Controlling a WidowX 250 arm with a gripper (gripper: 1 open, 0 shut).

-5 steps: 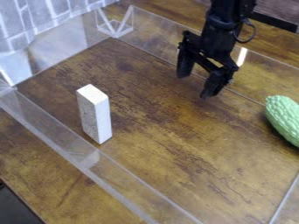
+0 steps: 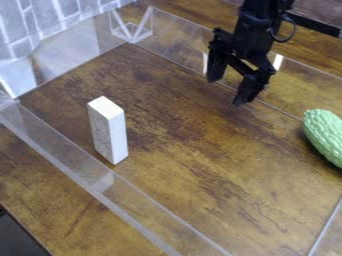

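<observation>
My black gripper [image 2: 234, 78] hangs at the top right over the wooden board, its two fingers spread apart with nothing seen between them. A white rectangular block [image 2: 108, 130] stands upright at the left. A pale green, bumpy vegetable-like object [image 2: 323, 135] lies at the right edge, partly out of view, below and right of my gripper.
Clear plastic walls [image 2: 114, 196] border the wooden work surface [image 2: 201, 170]. The middle and lower middle are bare. A pale grey patterned object [image 2: 38, 35] fills the top left corner, outside the walls.
My gripper has shifted very slightly, apparently a little upward. The block and the green object have not moved.
</observation>
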